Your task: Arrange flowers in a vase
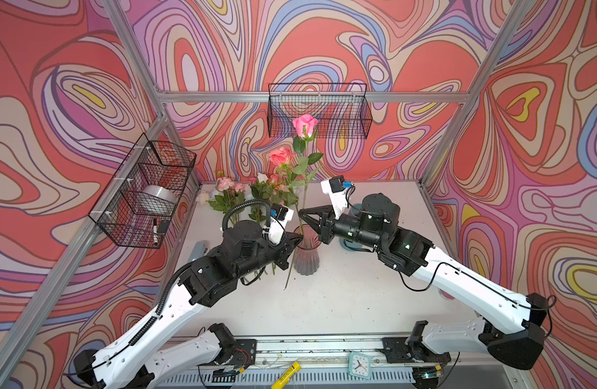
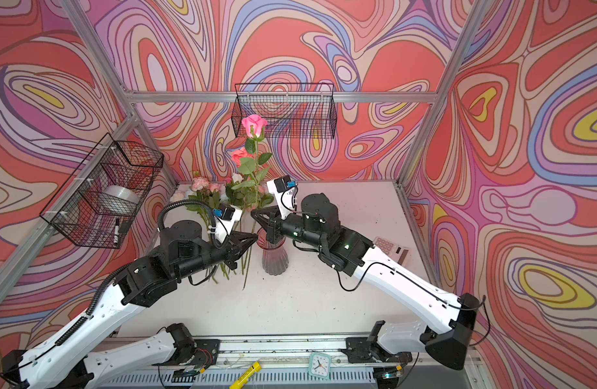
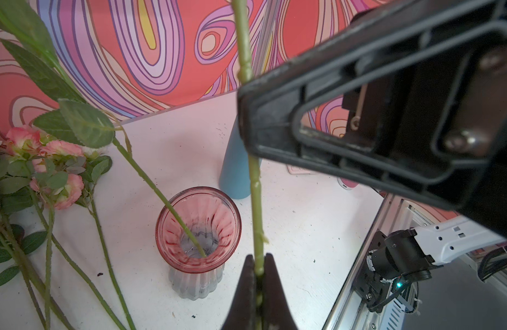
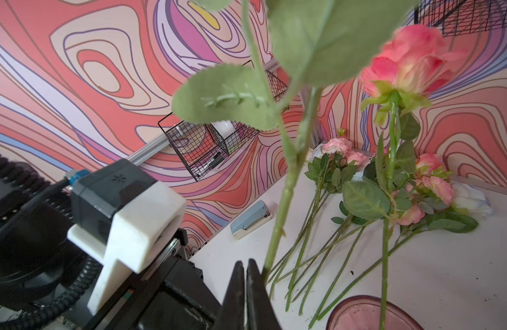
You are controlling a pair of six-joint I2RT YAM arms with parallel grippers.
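Note:
A tall pink rose (image 1: 304, 124) stands upright above the pink-rimmed vase (image 3: 198, 266), its stem in my left gripper, which is shut on it. My right gripper is shut with nothing visible between its fingertips, close beside that stem higher up; the left wrist view shows its black body across the upper right. A coral rose (image 4: 402, 66) leans in the vase, its stem inside. More roses (image 4: 336, 146) with white and pink heads lie on the table at the back left.
A blue object (image 3: 234, 176) stands behind the vase, and a stapler (image 4: 250, 220) lies at the left. Wire baskets (image 1: 143, 194) hang on the left and back walls. The table's front (image 1: 337, 304) is clear.

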